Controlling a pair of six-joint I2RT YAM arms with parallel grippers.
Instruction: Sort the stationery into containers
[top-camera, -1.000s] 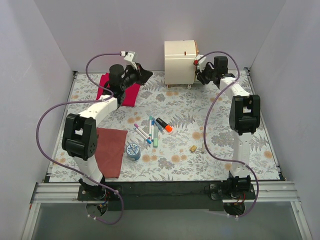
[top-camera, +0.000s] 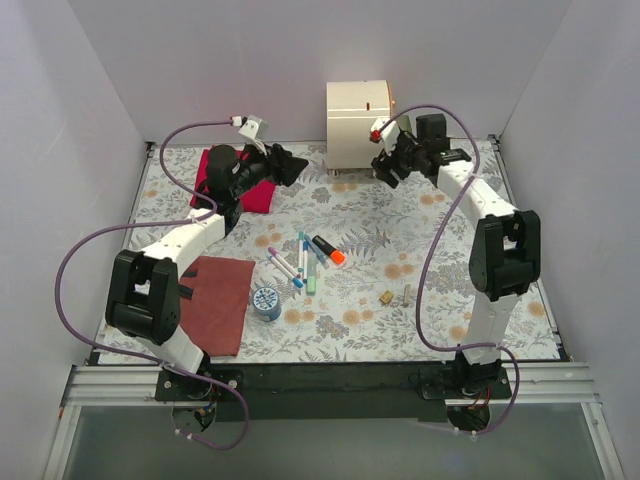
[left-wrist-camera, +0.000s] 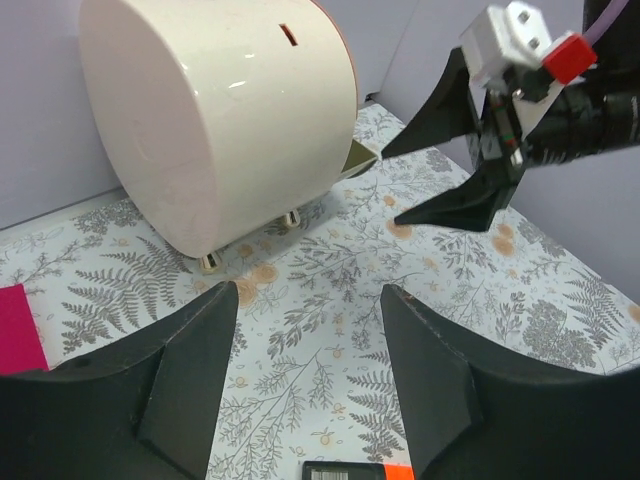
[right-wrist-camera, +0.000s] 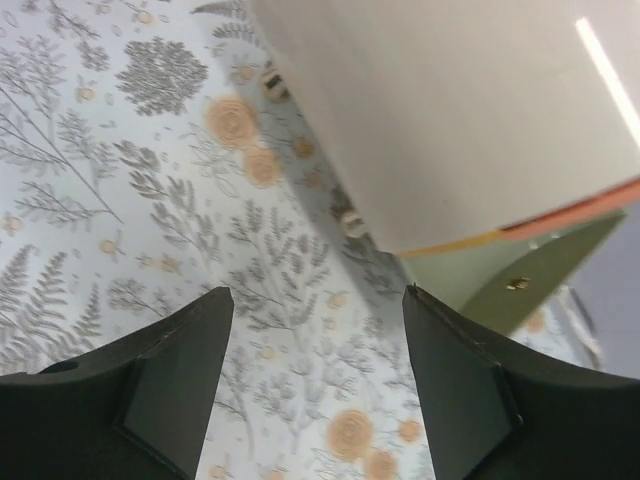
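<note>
Several markers lie mid-table in the top view, among them a pink-capped marker (top-camera: 284, 262) and a green one (top-camera: 311, 283). Beside them rests a black-and-orange item (top-camera: 328, 250). A white rounded cabinet (top-camera: 358, 135) stands at the back, a greenish drawer-like part (right-wrist-camera: 480, 275) jutting from its right side. My right gripper (top-camera: 384, 174) is open just in front of the cabinet, its fingers (right-wrist-camera: 185, 350) apart with only tabletop between. My left gripper hangs open left of the cabinet, holding nothing.
A round blue object (top-camera: 267, 303) sits near the front, beside a brown-red cloth (top-camera: 222, 305). Behind the left arm lies a red cloth (top-camera: 258, 196). A small yellowish block (top-camera: 386, 297) and a thin stick (top-camera: 407, 295) lie right of centre. Much of the right side is clear.
My right gripper has left the cabinet's right side and is now slightly further left, at its front, with its fingers spread. The left gripper's fingers have parted. The cabinet sits slightly further left.
</note>
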